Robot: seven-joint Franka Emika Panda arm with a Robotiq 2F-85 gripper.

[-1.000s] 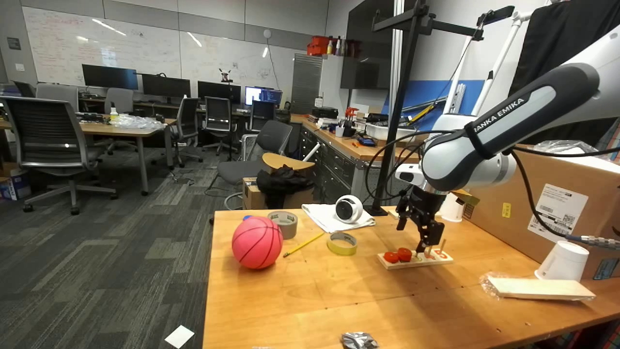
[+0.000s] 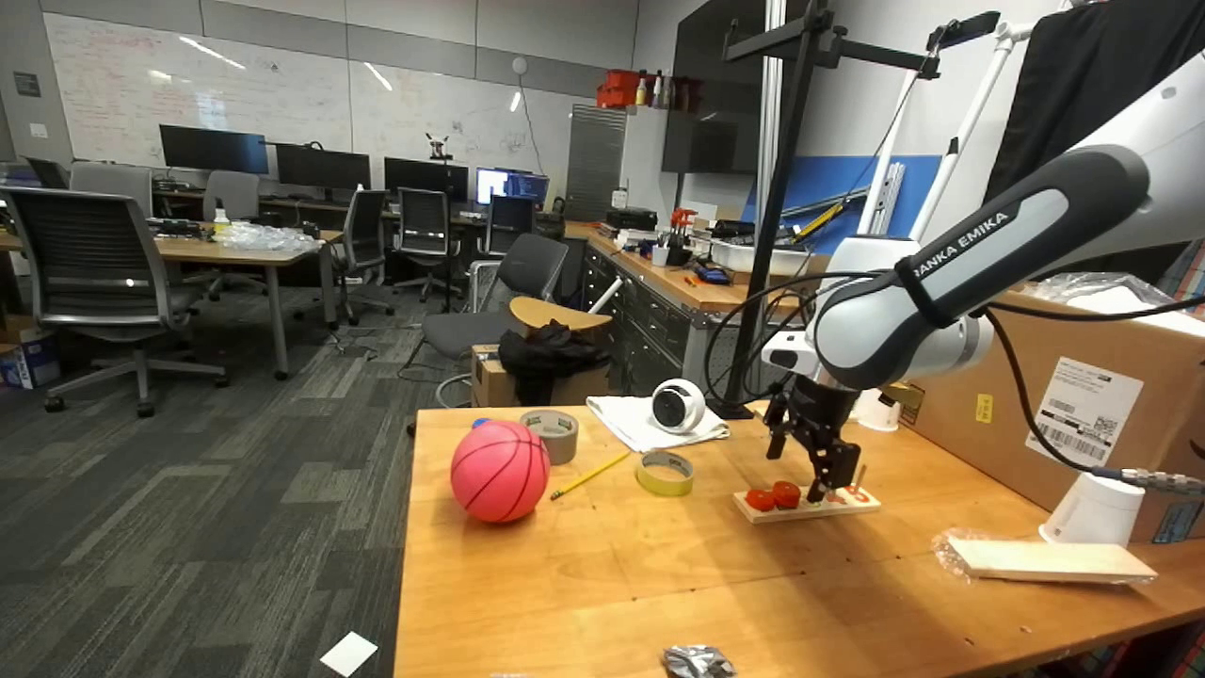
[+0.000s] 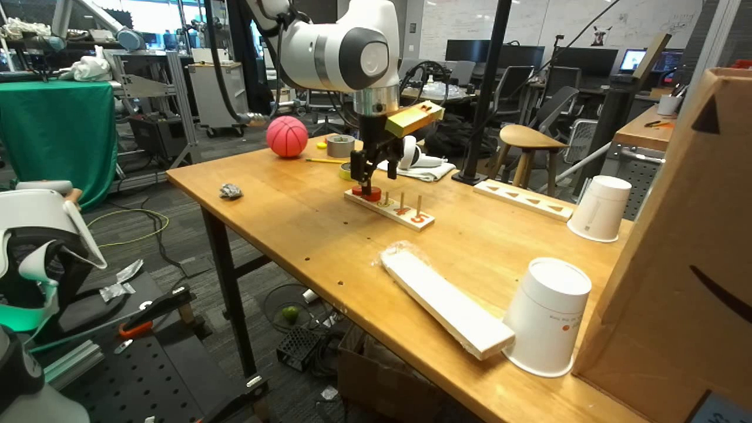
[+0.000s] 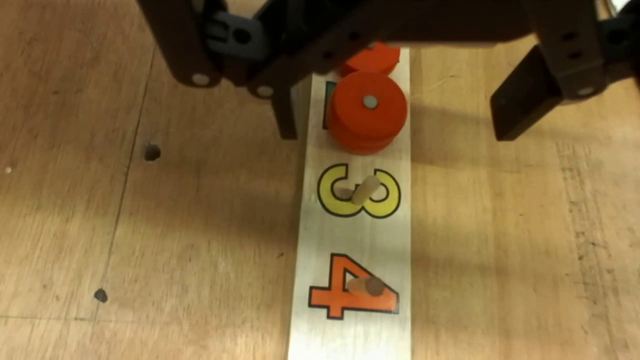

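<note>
A pale wooden peg board (image 2: pixel 809 510) with painted numbers lies on the table. At one end are red discs: a stack (image 4: pixel 369 111) threaded on a peg, and another red piece (image 4: pixel 375 57) behind it, partly hidden by the gripper. Bare pegs rise at the yellow 3 (image 4: pixel 393 195) and the orange 4 (image 4: pixel 324 297); exterior view 2 also shows a bare peg at the 5 (image 3: pixel 419 217). My gripper is open above the board, its fingers apart on either side of the nearer red stack in the wrist view. Nothing is held.
A pink ball (image 2: pixel 500 473), grey tape (image 2: pixel 554 439), yellow tape (image 2: pixel 664 475) and a pencil (image 2: pixel 589 476) lie left of the board. White cups (image 3: pixel 548 317), a wrapped plank (image 3: pixel 444 299) and a large cardboard box (image 3: pixel 670 247) occupy the other side. Bare table lies in front.
The arm has come down a little and shifted slightly left in exterior view 1, bringing the gripper lower over the board. The board and red discs have stayed put.
</note>
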